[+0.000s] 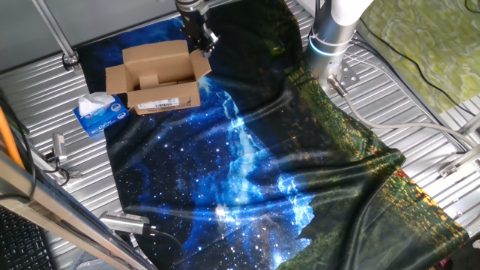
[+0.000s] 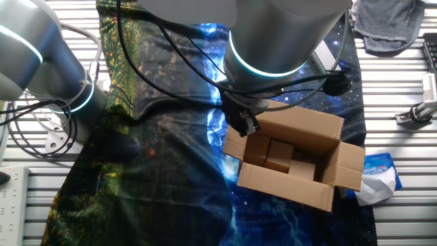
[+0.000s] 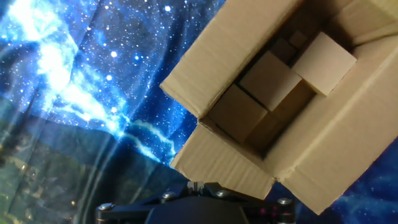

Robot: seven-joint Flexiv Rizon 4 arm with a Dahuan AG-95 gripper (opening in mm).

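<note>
An open cardboard box [image 1: 165, 99] stands on the dark galaxy-print cloth, its flaps spread outward. Several plain brown blocks lie inside; in the wrist view one pale-topped block [image 3: 324, 62] is near the far wall, with another block [image 3: 270, 81] and a shaded block [image 3: 236, 112] closer to me. My gripper is at the lower edge of the wrist view, beside the box's near flap [image 3: 221, 163]. Its fingertips appear together with nothing between them. From outside, the gripper [image 2: 250, 127] shows above the box's corner, over one end flap.
A blue tissue box [image 1: 101, 116] stands close beside the cardboard box. Wrinkled cloth [image 1: 247, 165] covers the table, with wide free room away from the box. The robot's base [image 1: 330, 56] and loose cables stand at one side; a power adapter [image 1: 126, 223] lies near the cloth's edge.
</note>
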